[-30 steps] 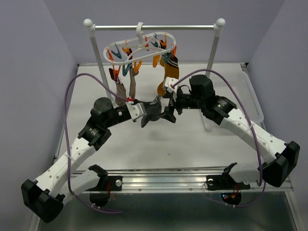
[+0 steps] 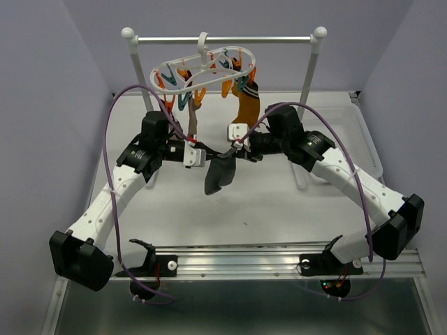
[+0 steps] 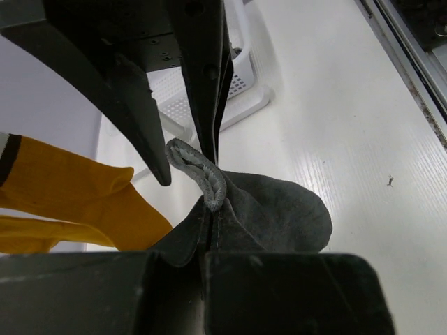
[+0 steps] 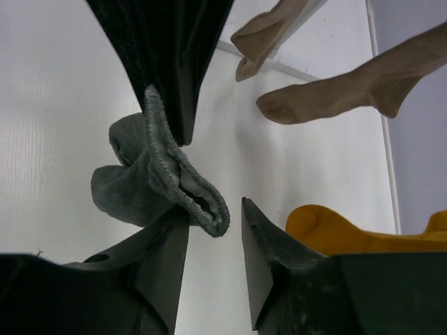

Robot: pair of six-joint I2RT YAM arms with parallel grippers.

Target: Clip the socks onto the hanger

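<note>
A dark grey sock (image 2: pixel 219 176) hangs in mid-air between the two arms, below the hanger (image 2: pixel 202 73). My left gripper (image 2: pixel 212 153) is shut on it; in the left wrist view its folded cuff (image 3: pixel 195 167) rises from those fingertips. My right gripper (image 2: pixel 242 152) stands part open at the cuff, which lies near one fingertip in the right wrist view; whether it grips is unclear. Brown socks (image 4: pixel 328 98) and yellow socks (image 2: pixel 248 108) hang from coloured clips on the hanger.
The hanger hangs from a white rail (image 2: pixel 272 39) across the back. A white basket (image 2: pixel 349 118) stands at the right. The table (image 2: pixel 209 223) is clear in front, with metal rails along its front edge.
Over the last second my left wrist has turned and moved in toward the middle. My right gripper has shifted to the sock's cuff, and the sock now hangs more spread downward.
</note>
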